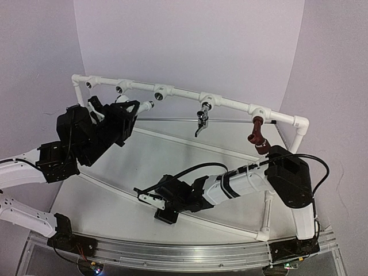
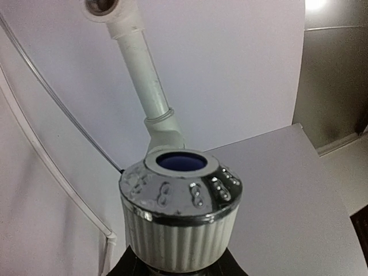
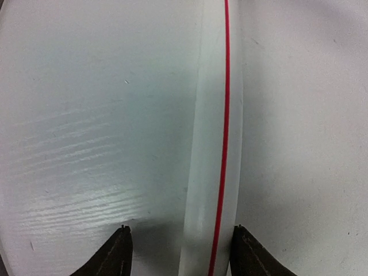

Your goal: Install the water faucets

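Note:
My left gripper [image 1: 129, 112] is shut on a faucet with a white ribbed, chrome-capped handle [image 2: 181, 230]. The faucet's threaded end [image 1: 150, 105] points right, a little short of the open third tee [image 1: 160, 93] and apart from it. In the left wrist view the handle hides most of the gripper's fingers. A chrome faucet [image 1: 202, 118] hangs from the fourth tee and a dark red faucet [image 1: 258, 133] from the fifth. Low over the base, my right gripper stands open above a white pipe [image 3: 213, 132], which runs close to its right finger.
Open tees [image 1: 92, 83] lie further left on the white top pipe [image 1: 187, 94]. The lower frame pipes [image 1: 115, 190] cross the floor beneath both arms. A metal rail [image 1: 190, 254] runs along the front.

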